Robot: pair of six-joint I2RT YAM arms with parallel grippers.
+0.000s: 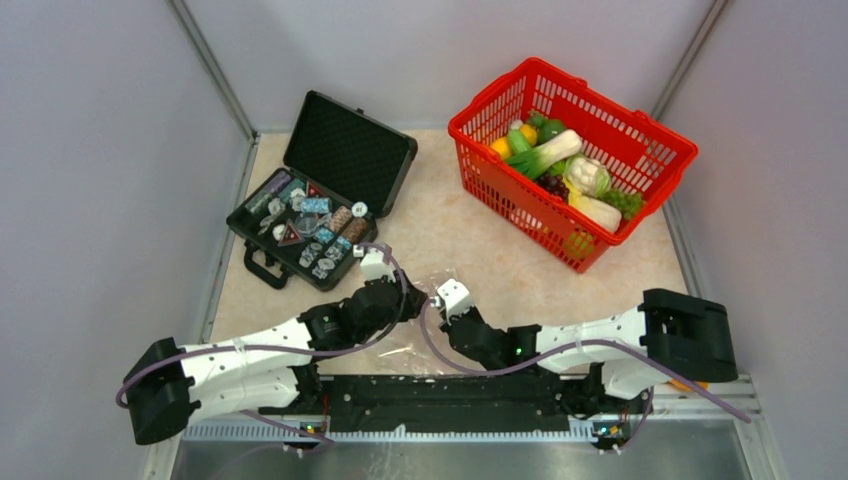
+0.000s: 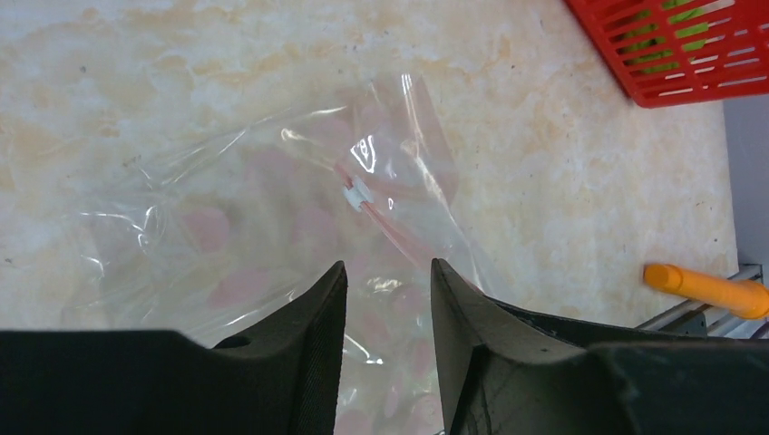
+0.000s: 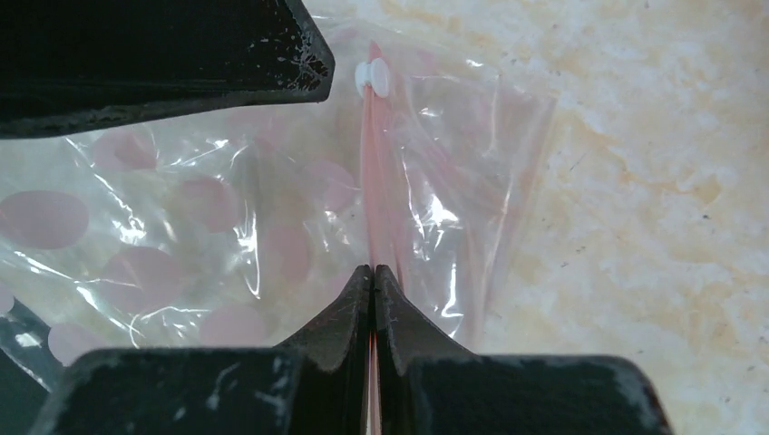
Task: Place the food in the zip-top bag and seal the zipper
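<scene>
The clear zip top bag (image 1: 405, 355) with pink dots lies on the table at the front middle, partly under both arms. A pink zipper strip with a small white slider (image 3: 373, 78) crosses it in the right wrist view. My right gripper is shut on this strip, which shows as a thin pink line between its fingers. My left gripper stands part open over the bag, its fingers apart; one of them (image 3: 308, 68) hangs near the slider. No food shows inside the bag. Vegetables and fruit (image 1: 560, 165) fill the red basket (image 1: 640, 135).
An open black case (image 1: 350, 150) holding small wrapped items stands at the back left. An orange cylinder (image 2: 707, 290) is at the right in the left wrist view. Between basket and arms the table is bare.
</scene>
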